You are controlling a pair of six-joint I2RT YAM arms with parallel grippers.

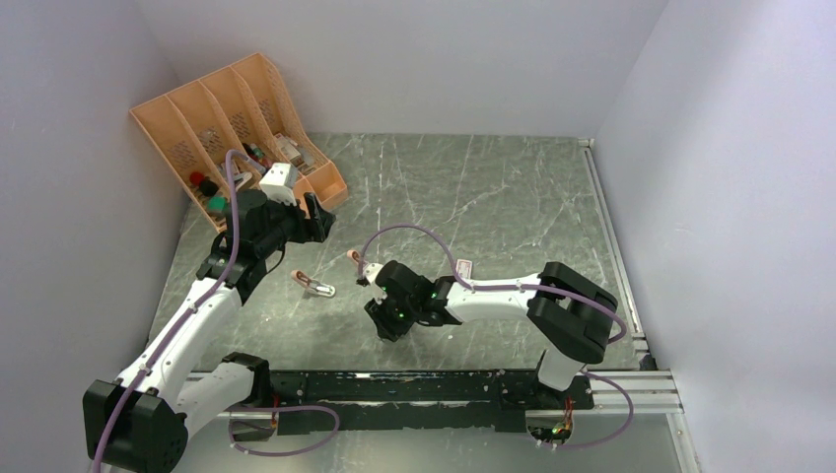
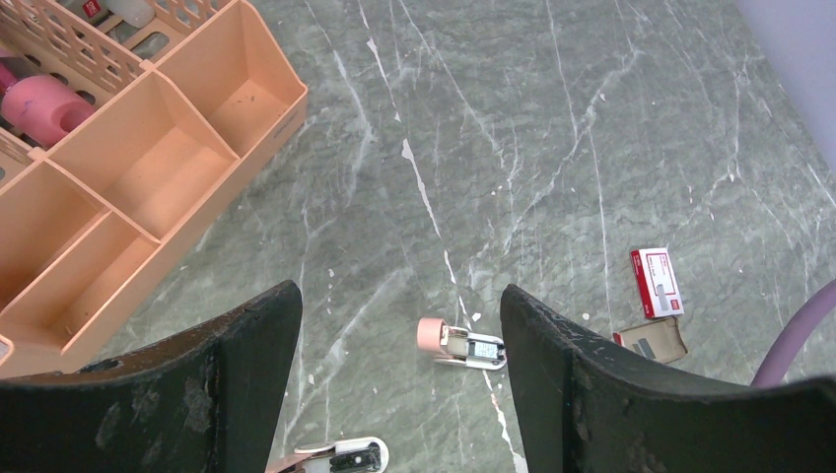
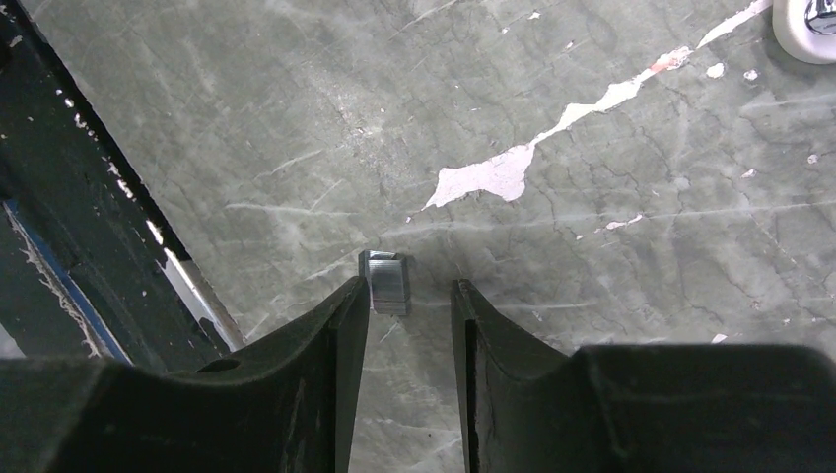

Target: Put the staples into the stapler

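A small silver block of staples [image 3: 387,283] lies on the grey tabletop in the right wrist view, close to the left finger of my right gripper. That gripper stands open around or just above the block; contact cannot be made out. A pink and white stapler [image 1: 317,288], opened up, rests left of the right gripper, its rounded end [image 3: 810,28] pointing toward the gripper. Another pink stapler [image 2: 463,345] lies farther back. My left gripper is open and empty, raised near the organizer.
A peach organizer [image 2: 212,202] with small items fills the back left. A red and white staple box [image 2: 659,283] and an open cardboard piece [image 2: 653,340] lie behind the right arm. The back right of the table is clear. A dark rail [image 3: 108,227] runs along the front edge.
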